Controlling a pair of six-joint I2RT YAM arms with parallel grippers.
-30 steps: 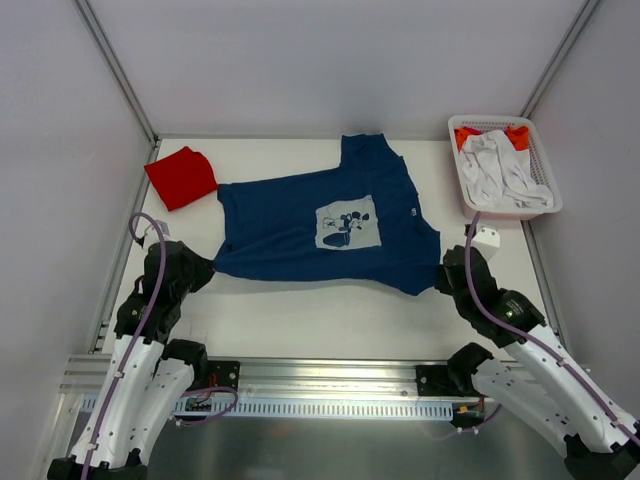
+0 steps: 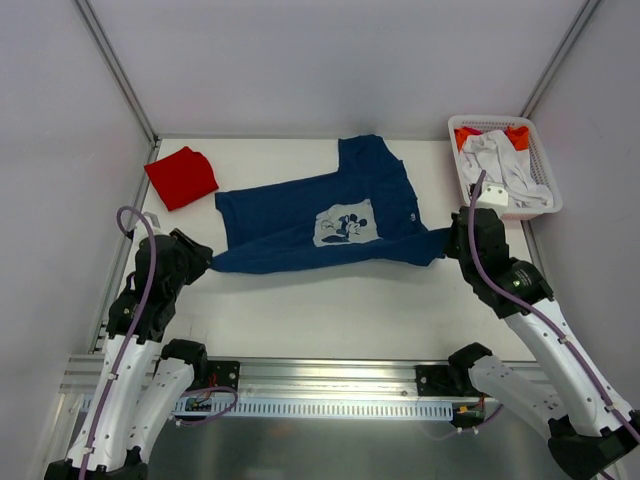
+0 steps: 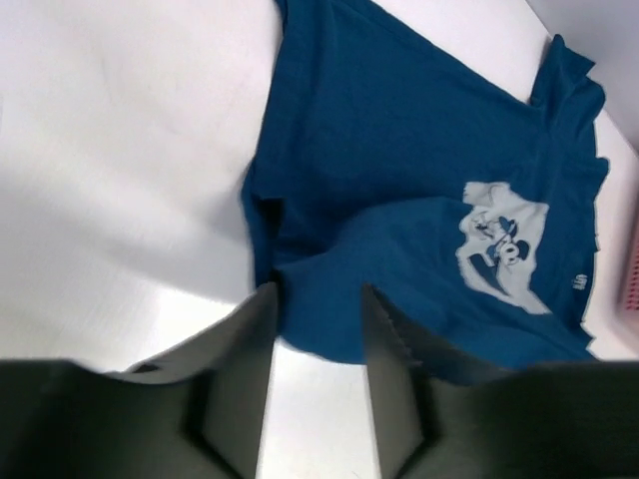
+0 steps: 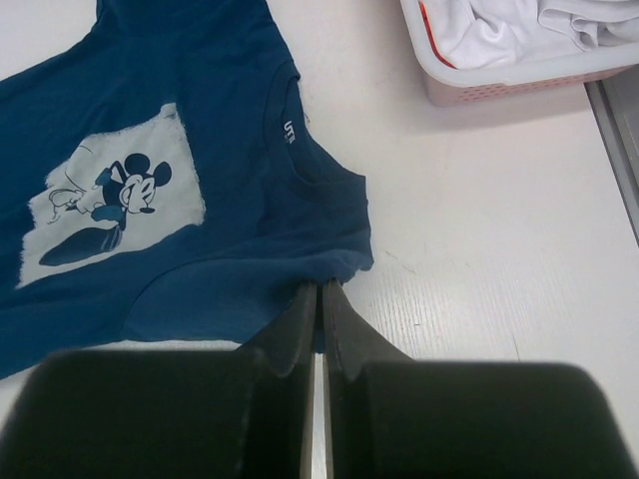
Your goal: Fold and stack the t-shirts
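Note:
A dark blue t-shirt (image 2: 280, 210) with a white Mickey Mouse print (image 2: 346, 223) lies on the white table, its near side folded partly over toward the print. At the shirt's near left corner, my left gripper (image 2: 211, 262) is open, its fingers (image 3: 262, 324) parted with the cloth corner just beyond them. My right gripper is shut on the shirt's near right edge, pinching the fabric near the sleeve. Back left on the table rests a folded red t-shirt (image 2: 181, 178).
A white basket (image 2: 552, 196) at the back right holds white clothing (image 2: 503, 172) and some orange and red cloth. Bare table (image 2: 330, 315) lies in front of the blue shirt.
My right gripper has moved away from the front edge, carrying the shirt's near right edge inward. The near side has folded up toward the print. My left gripper has shifted slightly and its fingers have parted.

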